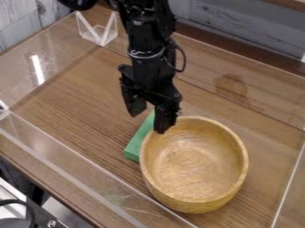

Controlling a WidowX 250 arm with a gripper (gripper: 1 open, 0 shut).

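Note:
The black arm hangs from the top of the view, with its gripper [150, 108] open above a green object [136, 145] on the wooden table. The green object lies partly behind a tan oval bowl [194, 169], along the bowl's left side. Whether the fingers touch either one is unclear. Nothing shows held in the gripper.
A clear plastic item [98, 27] stands at the back left. The wooden table [66, 98] is clear to the left of the arm and at the right behind the bowl. A dark cable lies at the lower left corner.

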